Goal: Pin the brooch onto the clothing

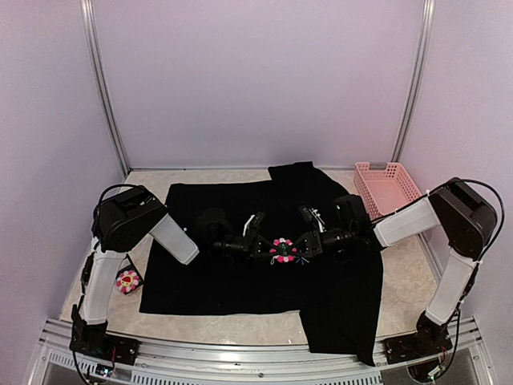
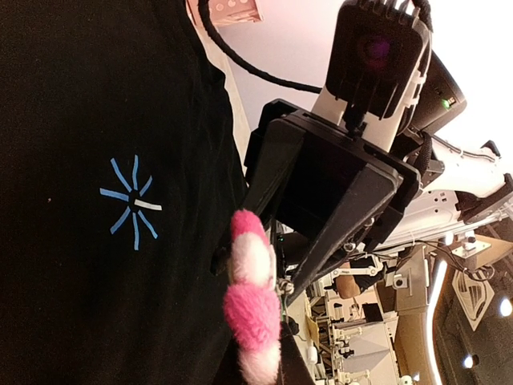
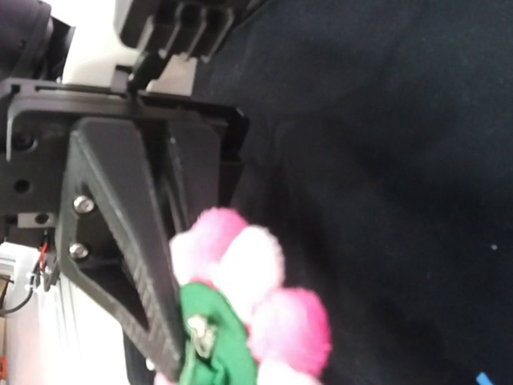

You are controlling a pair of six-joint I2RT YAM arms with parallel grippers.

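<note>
My left gripper is shut on the edge of the flower brooch, which has pink and white plush petals. The brooch is held flat over the black clothing, edge-on in the left wrist view. Its green back, with a metal pin clasp, faces up. My right gripper is up against the brooch's back, its fingers partly open around the clasp area; the tips are largely hidden. Blue strokes with one white one form a starburst mark on the cloth, just beside the brooch.
A second flower brooch rests on a dark holder at the left edge of the table. The pink basket stands at the back right. Clothing covers most of the table, and both arms reach in low over it.
</note>
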